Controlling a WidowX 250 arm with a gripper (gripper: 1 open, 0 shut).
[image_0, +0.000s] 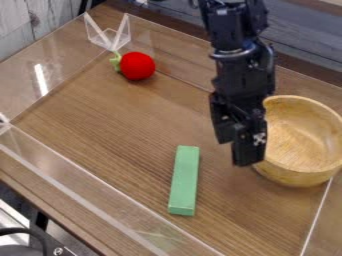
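Observation:
My black gripper (235, 135) hangs over the left edge of a tan bowl (307, 135) at the right, its fingers open and pointing down. A red tomato-like object (135, 66) with a green top lies at the back left. A green block (186, 180) lies in the front middle of the wooden table (100, 150). Whether anything is behind the fingers is hidden.
A clear plastic piece (110, 30) stands at the far back left. The left of the table is mostly free. A dark cable-like part (27, 240) shows at the lower left corner.

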